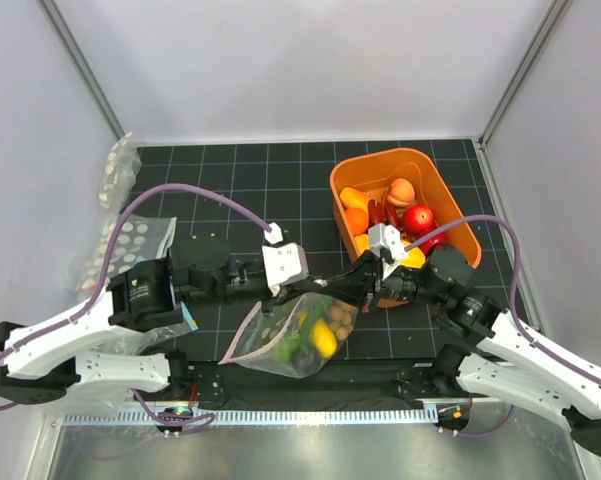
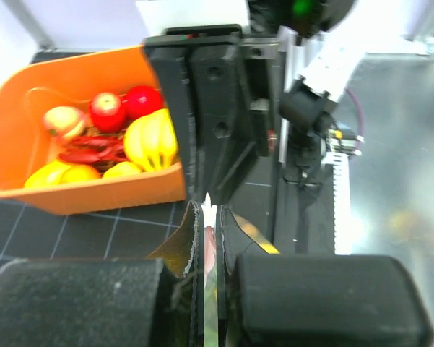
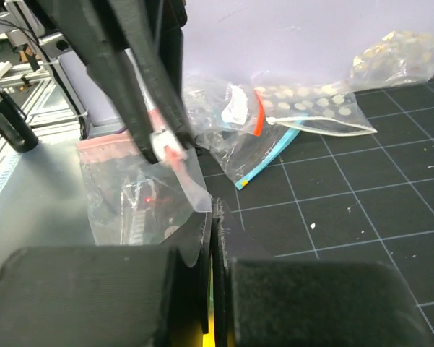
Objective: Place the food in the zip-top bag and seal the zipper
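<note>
The clear zip top bag (image 1: 290, 340) hangs at the front middle, with a yellow piece, green pieces and round tan pieces of food inside. My left gripper is shut on the pinkish-white top strip of this bag. My right gripper (image 1: 352, 284) is close beside it, over the bag's right upper part. In the right wrist view, the strip (image 3: 186, 181) runs from the left fingers down to the right gripper's tips. The right fingers are shut; whether bag film lies between them I cannot tell. The arms hide part of the bag's top from above.
An orange bin (image 1: 462, 238) with fruit and vegetables stands behind the right arm. Several empty clear bags (image 3: 314, 108) lie at the left side. The dark gridded mat (image 1: 270, 180) is clear at the back middle.
</note>
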